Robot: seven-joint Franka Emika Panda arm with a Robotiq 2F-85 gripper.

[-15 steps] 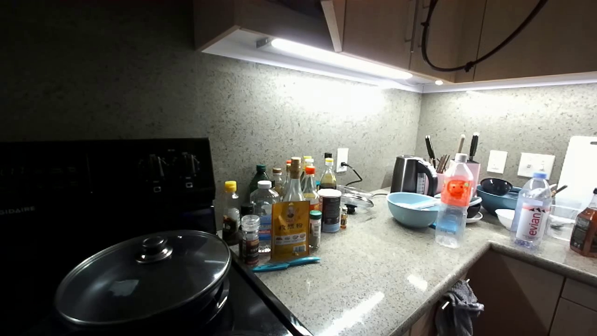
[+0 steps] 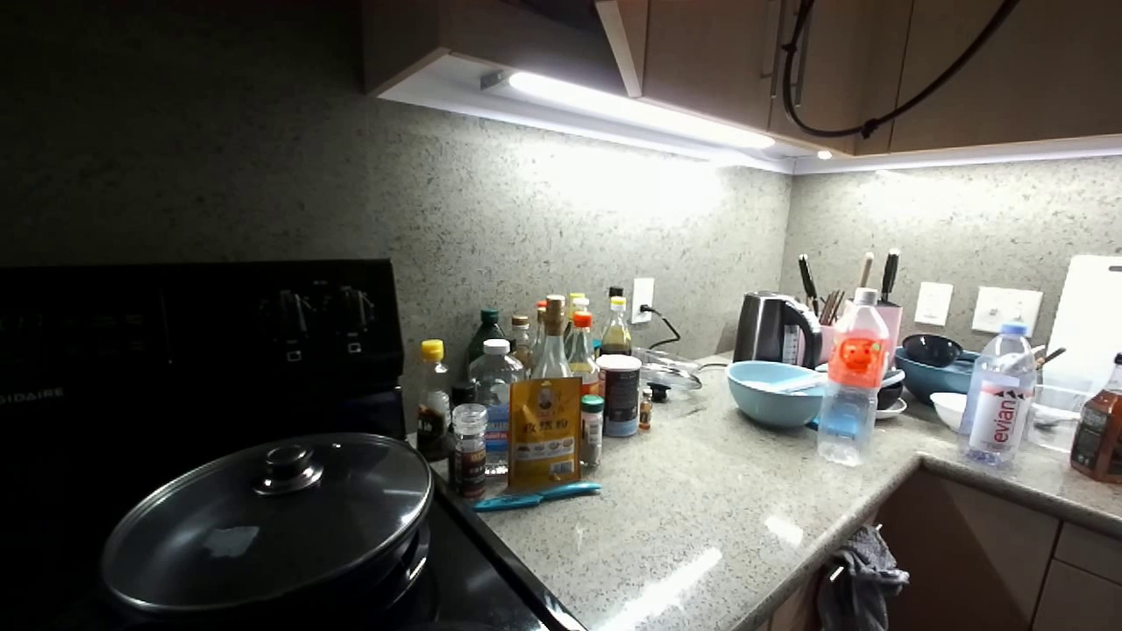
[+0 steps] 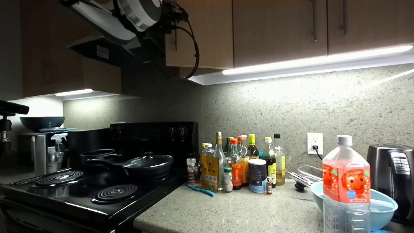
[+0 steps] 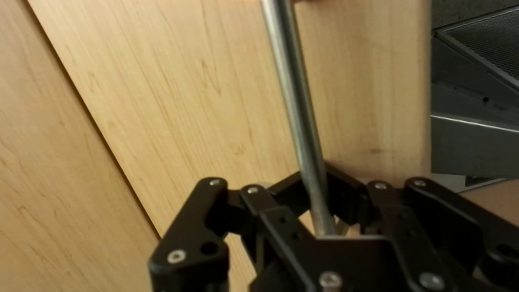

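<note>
A slim metal bar handle [image 4: 295,92] runs down a light wood cabinet door [image 4: 219,97] in the wrist view. My gripper is at this handle, above its lower end, its black fingers [image 4: 287,187] drawn together to shut. The bar crosses in front of the fingertips and hides where they meet, so whether it is clamped or only hooked cannot be told. The same door [image 3: 205,38] stands ajar below the arm [image 3: 137,15] in exterior view 2, where the fingers are hidden. Its edge [image 2: 621,47] juts out in exterior view 1.
Neighbouring cabinet doors [image 3: 279,31] are closed. The dark range hood [image 3: 103,50] is close by on the left. Below are the stove with a lidded pan [image 2: 273,521], several sauce bottles [image 3: 234,163] and a drink bottle [image 3: 346,186]. The counter's front part [image 3: 248,213] is clear.
In exterior view 1, the hanging arm cable and the ajar door's edge have shifted slightly left. Things on the counter and stove have not moved.
</note>
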